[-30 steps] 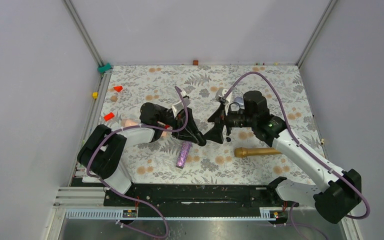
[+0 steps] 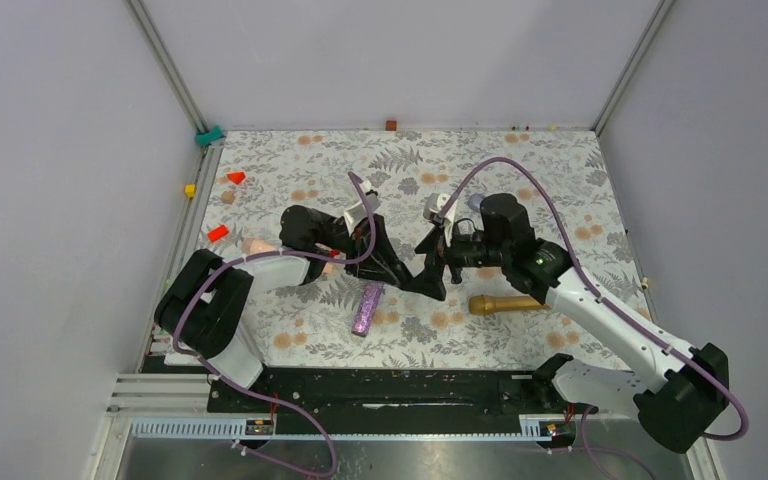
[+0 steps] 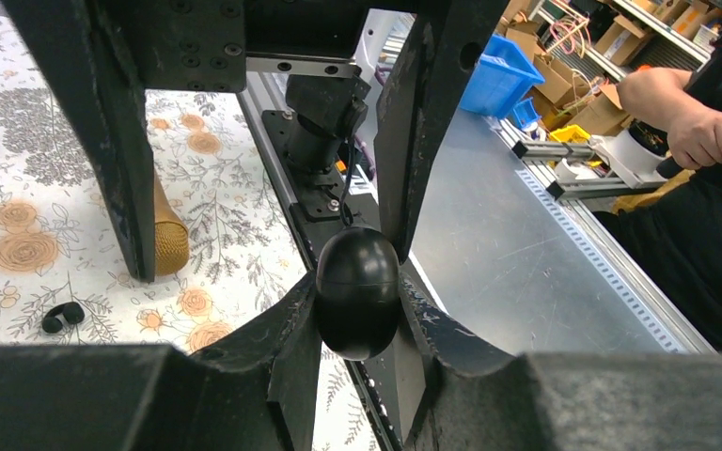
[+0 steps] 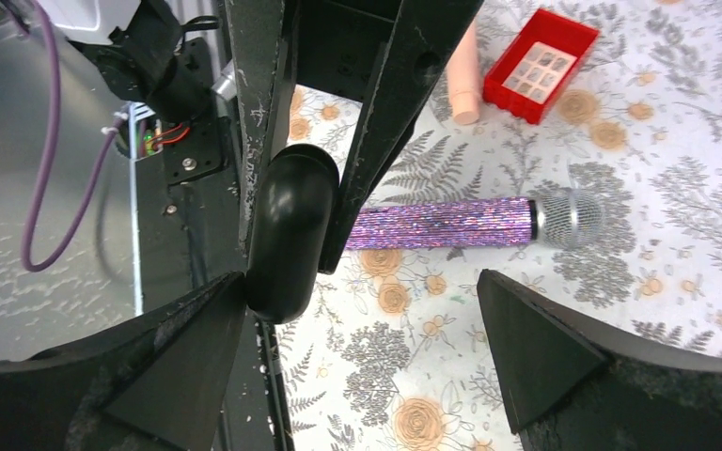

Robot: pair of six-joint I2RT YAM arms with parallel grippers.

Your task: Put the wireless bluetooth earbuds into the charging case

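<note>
The glossy black charging case (image 3: 357, 293), rounded and apparently closed, is clamped between the fingertips of my left gripper (image 2: 406, 283). My right gripper stands open around the case's end, and nothing is gripped between its fingers. In the right wrist view one of its fingers (image 4: 164, 366) reaches the lower end of the case, while the other finger (image 4: 592, 376) is well clear to the right. A small black earbud (image 3: 63, 317) lies on the flowered cloth in the left wrist view. I cannot see inside the case.
A glittery purple microphone (image 4: 451, 224) lies beneath the grippers. Behind it are a red tray (image 4: 541, 70) and a pinkish cylinder (image 4: 464, 85). On the right side of the cloth rests a gold microphone (image 2: 505, 304). The back of the table is mostly clear.
My right gripper has come slightly toward the table's front and left, so that its fingers now overlap the left fingertips in the top view. The left arm looks still.
</note>
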